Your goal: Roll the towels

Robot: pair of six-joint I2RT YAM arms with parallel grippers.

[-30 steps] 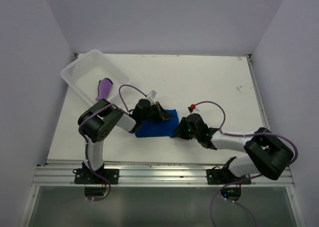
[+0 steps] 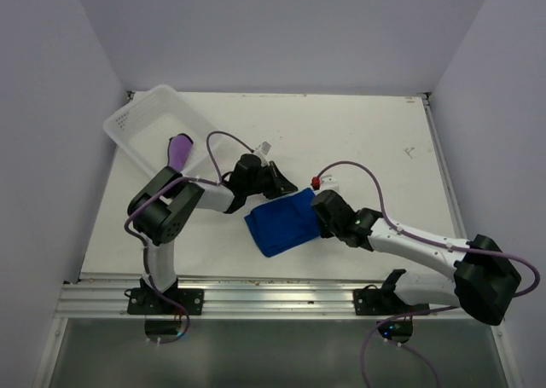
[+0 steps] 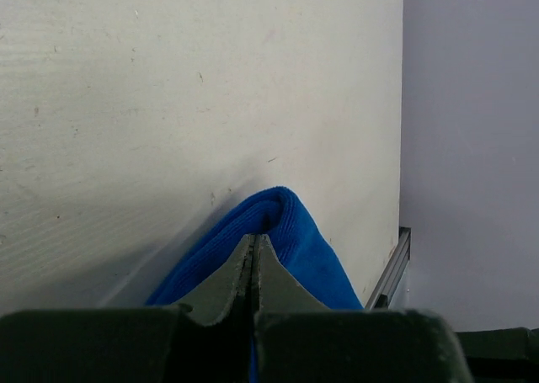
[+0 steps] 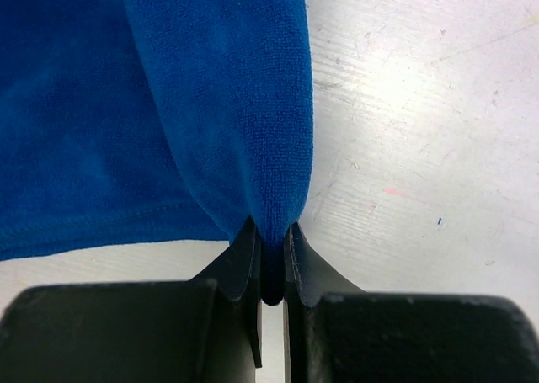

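Observation:
The blue towel (image 2: 284,223) lies folded, its back right corner by the grippers. My right gripper is shut on a folded right-hand edge of the blue towel (image 4: 227,80), and a bit of cloth shows below the pinch. My left gripper (image 2: 293,188) is at the towel's back edge. In the left wrist view its fingertips (image 3: 268,252) are closed together in front of a curled fold of the blue towel (image 3: 316,257); whether any cloth is caught between them is hidden.
A white basket (image 2: 128,136) stands at the back left, holding a purple rolled towel (image 2: 179,151). Bare white table (image 2: 367,141) stretches behind and to the right of the towel.
The towel's visible area has grown and it now lies more slanted, its front edge nearer the table front. My left gripper has moved back and slightly right; the right gripper has shifted slightly right.

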